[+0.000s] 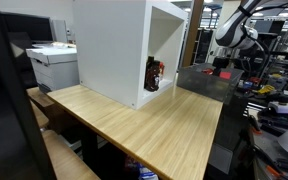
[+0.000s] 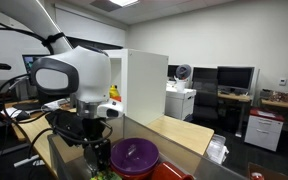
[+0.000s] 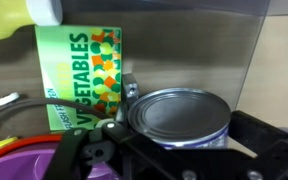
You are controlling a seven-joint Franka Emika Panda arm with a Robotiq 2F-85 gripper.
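Observation:
In the wrist view, a can or jar with a dark round top (image 3: 179, 115) and a blue-and-white lower edge lies between the black fingers of my gripper. The fingers stand close at both sides of it; whether they press on it is unclear. A green package marked VEGETABLES (image 3: 79, 70) lies to the left, inside a clear-walled bin. Exterior view 2 shows my gripper (image 2: 99, 155) low at the bin, partly hidden by the white arm. Far off in exterior view 1, the gripper (image 1: 222, 65) is too small to read.
A purple bowl (image 2: 134, 158) and a red bowl (image 2: 167, 172) sit in the bin beside the gripper. A yellow bottle (image 3: 12, 18) is at the wrist view's upper left. The wooden table (image 1: 154, 125) is largely bare, with a white shelf box (image 1: 114, 55) on it.

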